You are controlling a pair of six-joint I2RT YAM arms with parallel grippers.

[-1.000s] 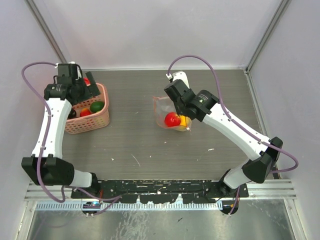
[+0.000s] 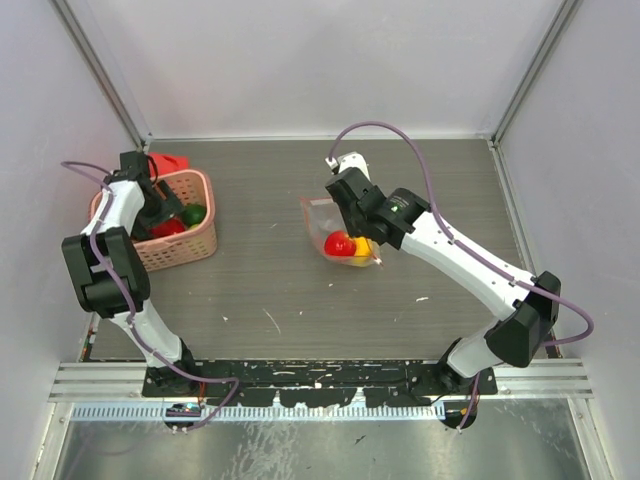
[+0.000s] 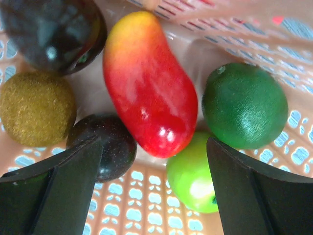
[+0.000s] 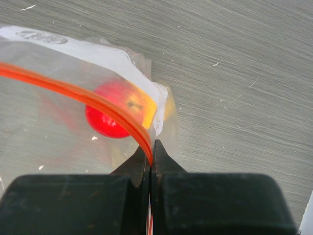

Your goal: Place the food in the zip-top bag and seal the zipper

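Inside the pink basket (image 2: 205, 245) my left gripper points down, its fingers apart with nothing held between them. Beyond the fingertips lie a red-yellow mango (image 3: 149, 85), a dark plum (image 3: 115, 142) and a light green apple (image 3: 195, 171). A dark green avocado (image 3: 244, 105) rests to the right; a brown kiwi-like fruit (image 3: 36, 107) and a dark eggplant (image 3: 58, 32) are at the left. On the table, my right gripper is shut on the orange-edged rim of the clear zip top bag (image 4: 63, 142). A red apple (image 2: 339, 245) and something yellow (image 2: 362, 248) are in the bag.
A red item (image 2: 170, 162) shows behind the basket. Between basket and bag, the grey tabletop (image 2: 260, 270) is clear. The basket's perforated walls stand close around my left gripper, and side walls bound the table.
My left arm has reached farther out and lowered into the basket. The right arm, still at the bag's rim, has shifted slightly; the bag has moved a little with it.
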